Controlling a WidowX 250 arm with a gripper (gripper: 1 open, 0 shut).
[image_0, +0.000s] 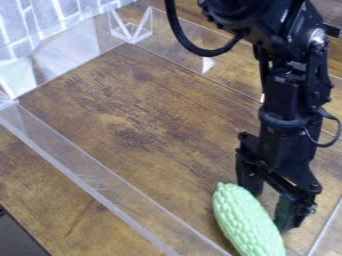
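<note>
A pale green, bumpy corn-like object (247, 222) lies lengthwise at the bottom of the view, angled from upper left down to the right. My black gripper (267, 200) is low on the right, open, with its fingers beside and above that object's upper end. Whether they touch it I cannot tell.
A wooden surface (127, 120) is bordered by clear plastic walls (94, 185). Its middle and left are clear. A white tiled area (34, 25) is at the top left, and a dark edge shows at the bottom left.
</note>
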